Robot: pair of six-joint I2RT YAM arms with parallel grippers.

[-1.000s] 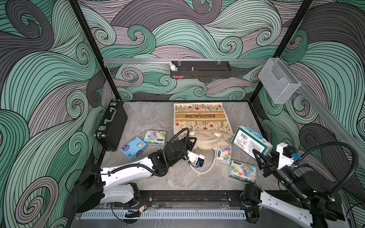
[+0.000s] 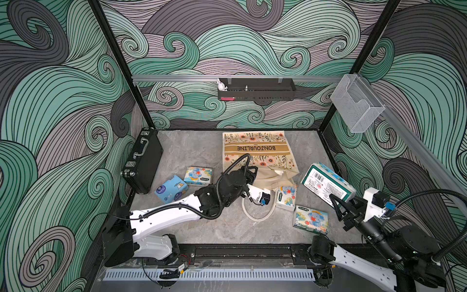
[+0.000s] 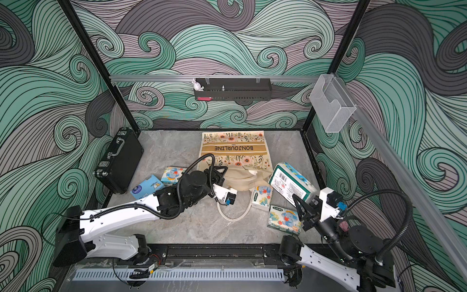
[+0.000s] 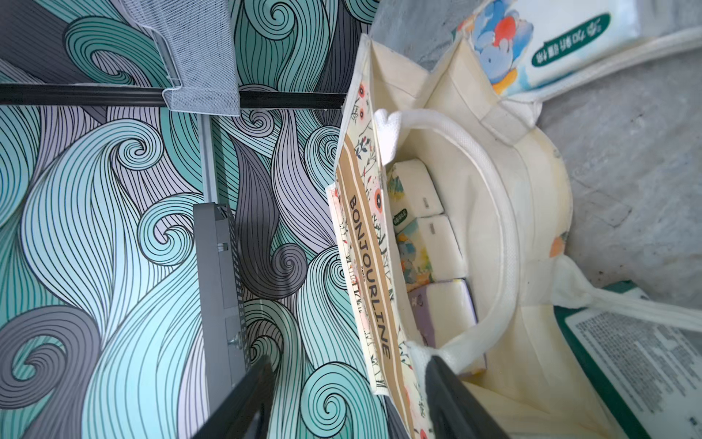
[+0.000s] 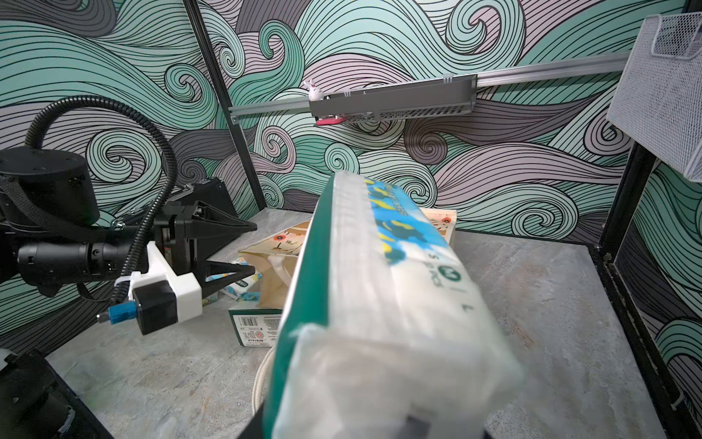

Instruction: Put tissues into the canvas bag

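Observation:
The canvas bag point(image 2: 257, 150), floral with BONJOURLINE lettering, lies open at the table's centre back, tissue packs point(image 4: 420, 248) inside. My left gripper point(image 2: 252, 171) is at its near side, above the opening; in the left wrist view the fingertips are blurred, and what lies between them is unclear. My right gripper point(image 2: 340, 200) is shut on a large white-green tissue pack point(image 2: 327, 184), raised and tilted right of the bag. Other packs lie on the table: a small one point(image 2: 286, 197), one at front right point(image 2: 310, 219), a floral one point(image 2: 198, 176) and a blue one point(image 2: 170, 188) at left.
A black case point(image 2: 142, 160) stands along the left edge. A black shelf point(image 2: 255, 88) and mesh holder point(image 2: 356, 103) hang on rails. Bare table point(image 2: 180, 146) shows at back left and front centre.
My left gripper has moved slightly up and rightward toward the back. My right gripper, carrying the large pack, has shifted rightward and a little down in the top left view.

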